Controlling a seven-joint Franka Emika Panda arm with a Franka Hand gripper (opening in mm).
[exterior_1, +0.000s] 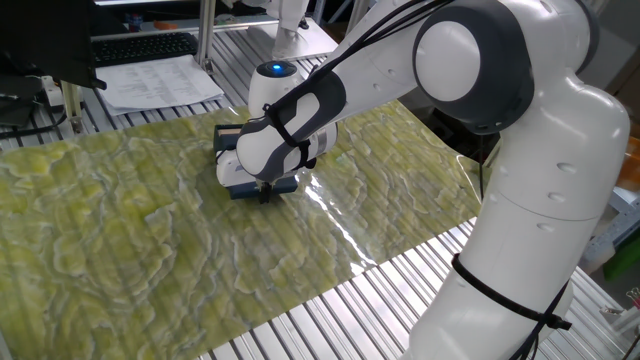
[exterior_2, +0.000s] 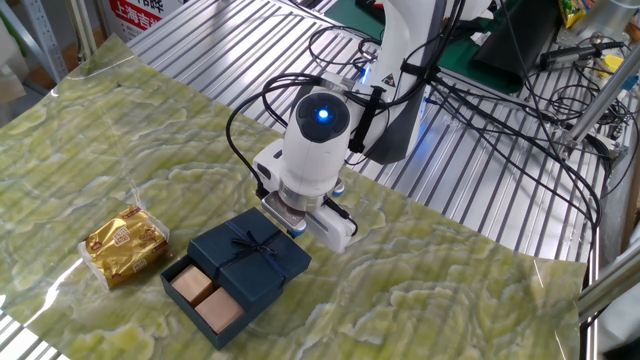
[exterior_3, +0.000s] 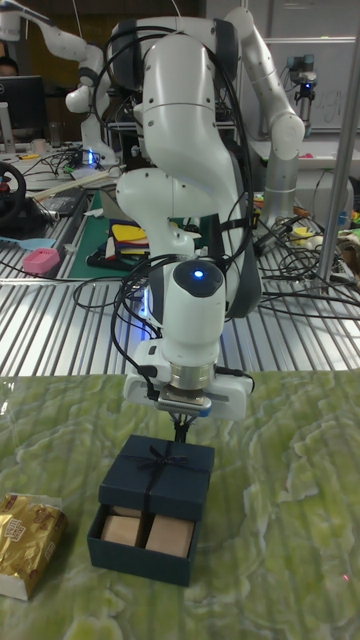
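A dark blue gift box (exterior_2: 220, 335) rests on the green marbled sheet. Its lid (exterior_2: 235, 262), tied with a dark ribbon bow (exterior_3: 160, 457), is shifted back toward the arm and leaves the front part uncovered. Two tan blocks (exterior_2: 224, 311) show inside. My gripper (exterior_3: 181, 430) points down at the lid's arm-side edge, its dark fingers close together in exterior view 3. In exterior view 1 a black fingertip (exterior_1: 265, 194) stands against that edge. The hand hides most of the contact, so whether the lid's rim is pinched cannot be told.
A gold foil packet (exterior_2: 124, 247) lies beside the box, apart from it. The green sheet (exterior_1: 110, 260) is otherwise clear around them. Papers (exterior_1: 158, 82) and a keyboard (exterior_1: 130, 48) are on the slatted table beyond the sheet. Cables (exterior_2: 520, 150) hang near the arm.
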